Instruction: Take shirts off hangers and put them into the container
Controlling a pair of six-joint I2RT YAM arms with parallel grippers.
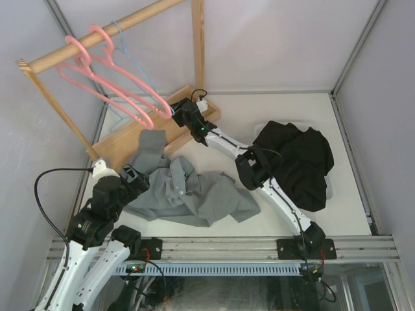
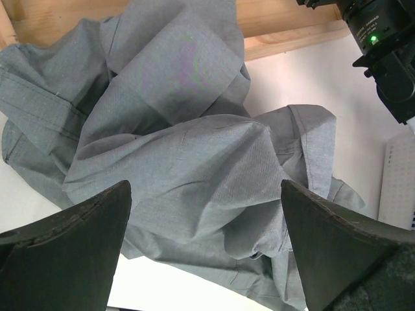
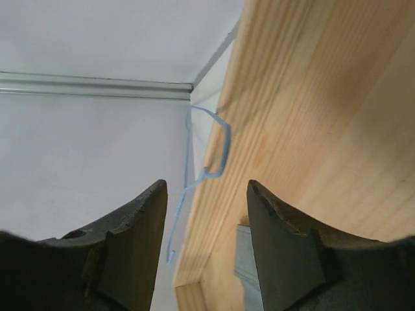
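Note:
A grey shirt (image 1: 188, 191) lies crumpled on the table, one part reaching over the wooden base of the rack. In the left wrist view the same shirt (image 2: 181, 155) spreads below my left gripper, which is open and empty. A light blue hanger (image 1: 136, 61) hangs from the rail behind two pink hangers (image 1: 107, 65); no shirt is on any of them. My right gripper is partly open by the rack. Ahead of its fingertips, the blue hanger's end (image 3: 225, 149) shows, with nothing gripped.
The wooden rack's rail (image 1: 110, 34) crosses the upper left, above its base (image 1: 175, 129). Black cloth (image 1: 295, 162) covers a white container at the right. Bare table lies between the right arm and the back wall.

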